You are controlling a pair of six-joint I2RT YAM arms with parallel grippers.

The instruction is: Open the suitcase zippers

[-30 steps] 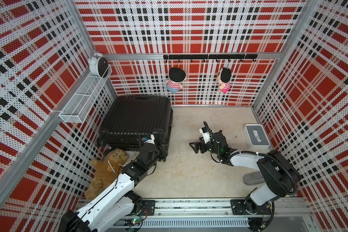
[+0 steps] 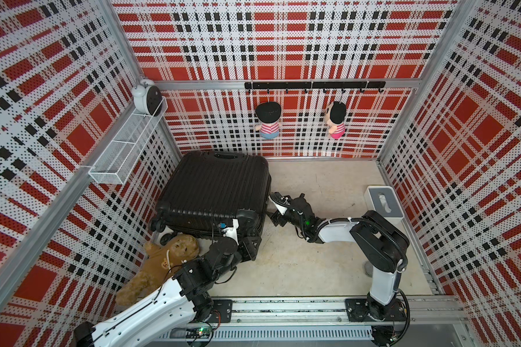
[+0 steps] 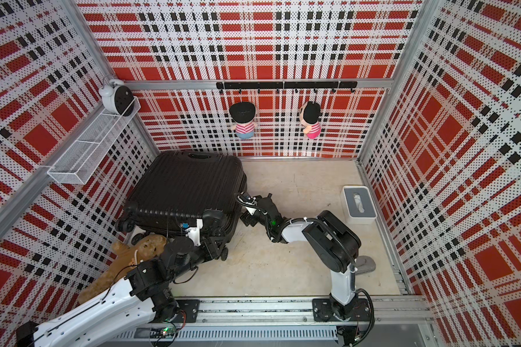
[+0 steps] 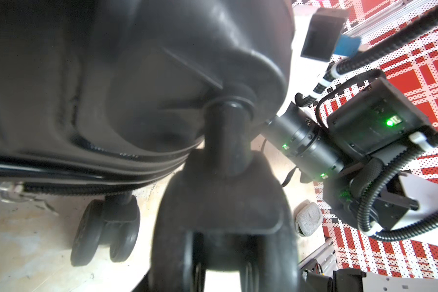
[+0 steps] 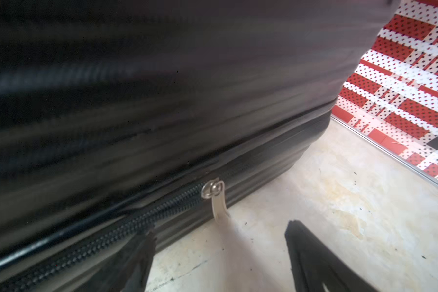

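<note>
A black ribbed suitcase [image 2: 214, 185] lies flat at the back left. My left gripper [image 2: 252, 245] is at its front right corner wheel. In the left wrist view that wheel [image 4: 223, 204] fills the middle and hides most of the fingers, so their grip is unclear. Farther left, silver zipper pulls [image 4: 12, 192] hang on the zipper line. My right gripper stands open beside the suitcase's right side. Between its fingertips, as the right wrist view shows it, a silver zipper pull [image 5: 219, 197] hangs from the zipper track [image 5: 146, 219], with nothing gripped.
A brown teddy bear [image 2: 170, 254] lies left of my left arm, by the suitcase front. At the right stand a white box [image 2: 385, 203] and, in the top right view, a grey shoe-like item [image 3: 364, 265]. Floor [image 2: 330, 179] behind the right gripper is clear.
Over the last second the suitcase came forward and slightly right, with my left gripper at its wheel. My right gripper moved left to the suitcase's side.
</note>
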